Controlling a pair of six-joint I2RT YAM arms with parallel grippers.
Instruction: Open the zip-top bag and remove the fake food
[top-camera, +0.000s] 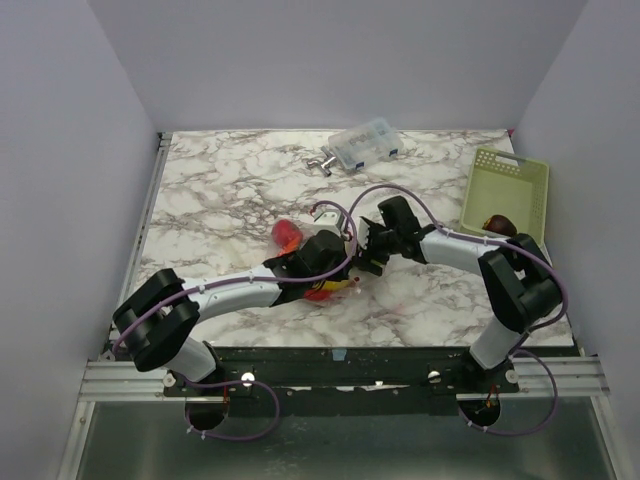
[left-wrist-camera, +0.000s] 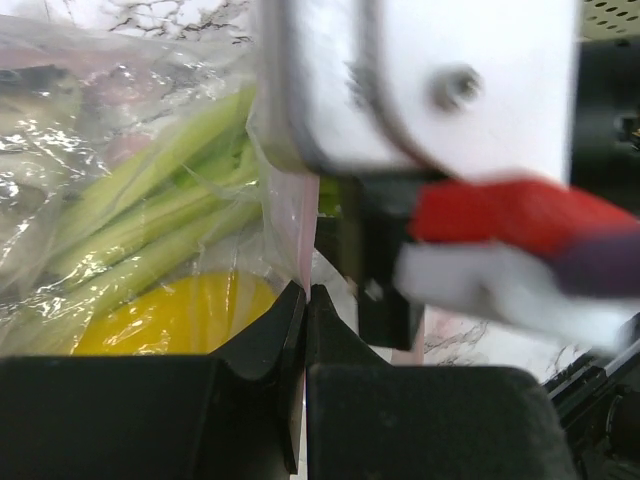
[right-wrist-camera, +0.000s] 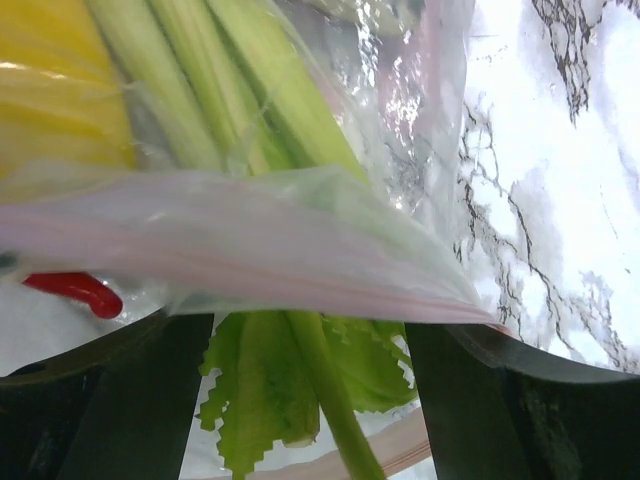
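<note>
The clear zip-top bag (left-wrist-camera: 60, 150) lies mid-table with fake food inside: green celery (left-wrist-camera: 150, 215), a yellow item (left-wrist-camera: 180, 315), and a red one (top-camera: 286, 232) at its far side. My left gripper is shut on the bag's thin pinkish edge (left-wrist-camera: 305, 235). Facing it, at the bag's mouth, my right gripper stands open, the celery's leafy end (right-wrist-camera: 265, 370) showing between its spread fingers. In the right wrist view the bag's lip (right-wrist-camera: 250, 245) crosses above these fingers. A small red tip (right-wrist-camera: 85, 292) shows near the mouth.
A light green basket (top-camera: 483, 205) at the right holds a dark round item (top-camera: 499, 225). At the back lie a clear plastic case (top-camera: 365, 145) and a small metal object (top-camera: 322, 164). Bare marble surrounds the bag at the front and far left.
</note>
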